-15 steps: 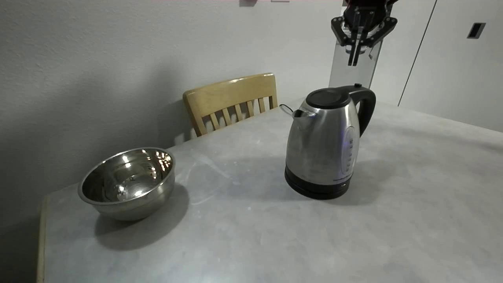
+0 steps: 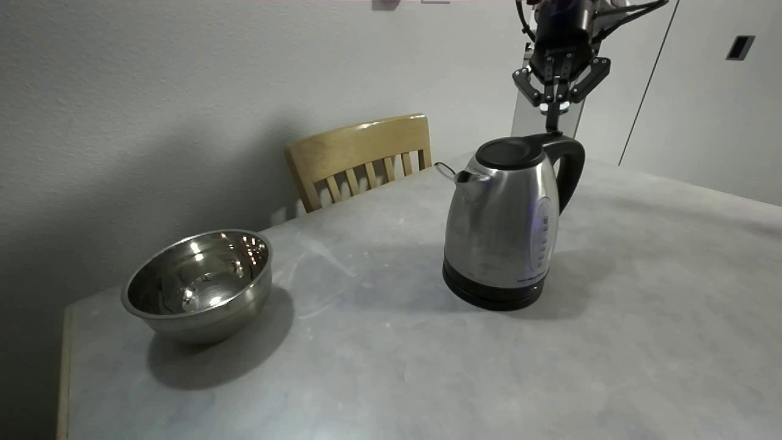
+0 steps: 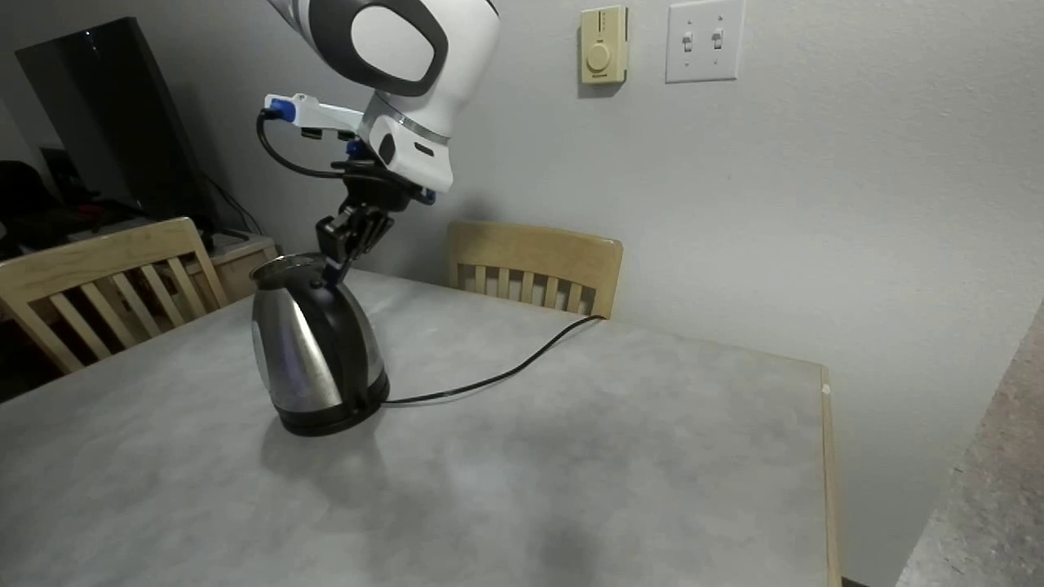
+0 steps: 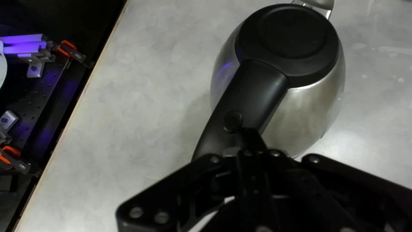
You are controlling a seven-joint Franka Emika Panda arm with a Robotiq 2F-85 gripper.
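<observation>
An electric kettle (image 2: 498,227), steel with a black base and lid, stands upright on the table. Its black handle (image 2: 572,165) points away from the bowl, and the lid (image 4: 291,42) is closed. At the top of the handle sits a round black button (image 4: 233,121). My gripper (image 2: 553,129) is shut, pointing down, its fingertips together at the handle's top by that button. Nothing shows between the fingers. In the wrist view the fingertips (image 4: 251,135) lie right beside the button; whether they touch it I cannot tell.
A steel bowl (image 2: 201,286), empty, stands at the table's left in exterior view 1. Behind the kettle, a black cord (image 3: 499,377) runs from its base to the table edge. Wooden chairs (image 3: 533,259) stand around. Much of the tabletop (image 2: 410,366) is clear.
My gripper has come down from above the kettle to the top of its handle, staying shut. The kettle and the bowl have not moved.
</observation>
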